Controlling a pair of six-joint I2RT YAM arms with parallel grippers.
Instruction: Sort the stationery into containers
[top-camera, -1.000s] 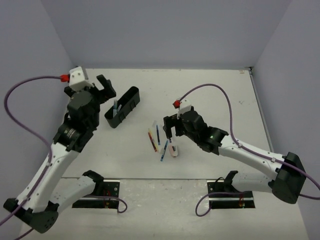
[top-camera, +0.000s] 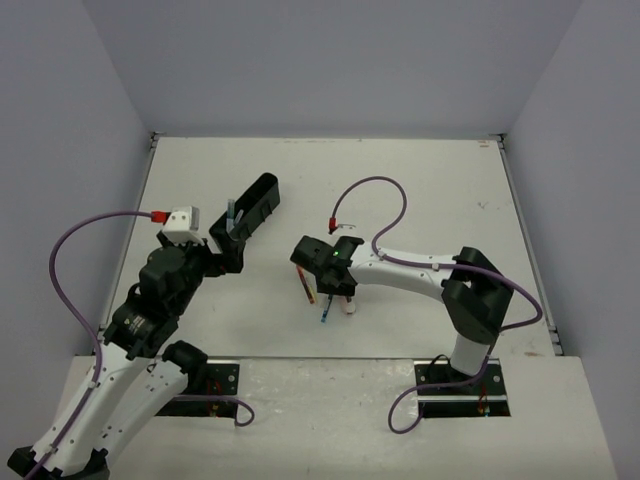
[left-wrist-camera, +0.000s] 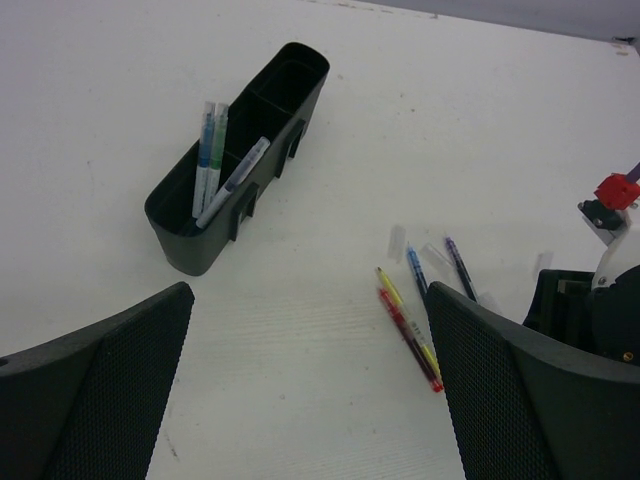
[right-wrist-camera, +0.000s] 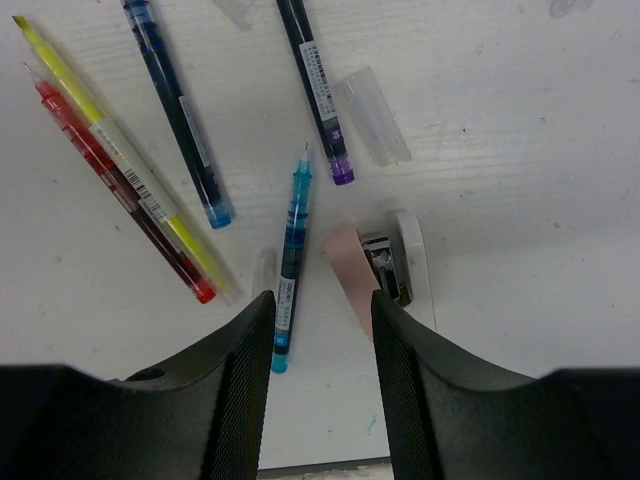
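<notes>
A black compartmented holder (top-camera: 262, 207) stands at the back left; in the left wrist view, three markers (left-wrist-camera: 207, 150) lean in its near compartment. Facing it, my left gripper is open and empty. Lower middle of the table, my right gripper hangs above loose pens, fingers part open. A teal pen (right-wrist-camera: 292, 250) lies below its gap, close to the left finger. Further left lie a dark blue pen (right-wrist-camera: 178, 110), a yellow highlighter (right-wrist-camera: 120, 150) and a red pen (right-wrist-camera: 125, 185). A purple-tipped pen (right-wrist-camera: 318, 90) lies beyond.
A pink-and-white stationery piece (right-wrist-camera: 352, 275) with a metal part lies by the right finger. Clear caps, one (right-wrist-camera: 374, 115) beside the purple-tipped pen, are scattered about. The table's back right is bare.
My right arm has moved left and toward the front edge, over the pens. The left arm has come down beside the holder.
</notes>
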